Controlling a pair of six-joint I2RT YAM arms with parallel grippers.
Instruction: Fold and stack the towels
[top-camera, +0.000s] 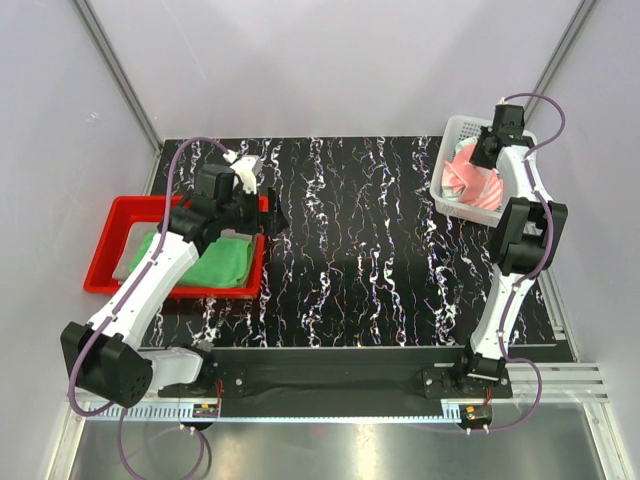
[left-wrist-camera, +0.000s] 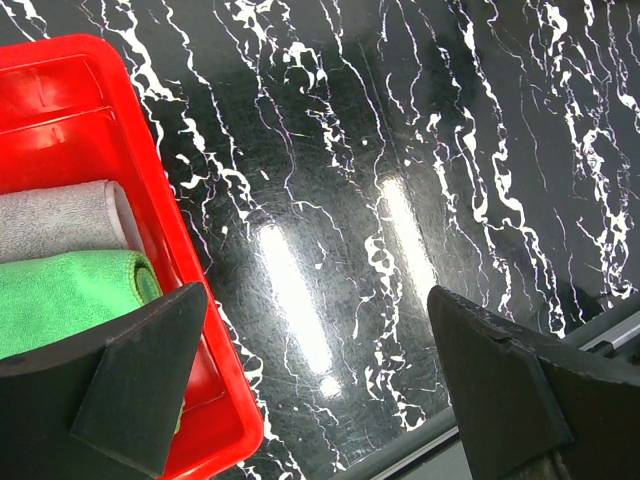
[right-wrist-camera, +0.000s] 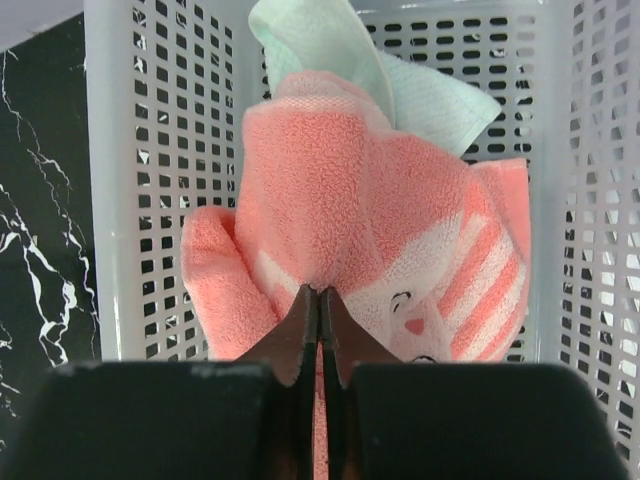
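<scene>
The white plastic basket (top-camera: 448, 205) at right holds a crumpled pink striped towel (right-wrist-camera: 380, 220) and a pale mint towel (right-wrist-camera: 430, 100). My right gripper is down in the basket, its fingertips close together on the pink towel. My left gripper (top-camera: 264, 220) stands open over the right edge of the red tray (top-camera: 108, 250), with nothing between its fingers. In that tray lie a folded green towel (left-wrist-camera: 70, 300) and a grey towel (left-wrist-camera: 55, 220).
The black marble-patterned table (top-camera: 350, 250) is bare between the tray and the basket. Walls border it at the back and sides.
</scene>
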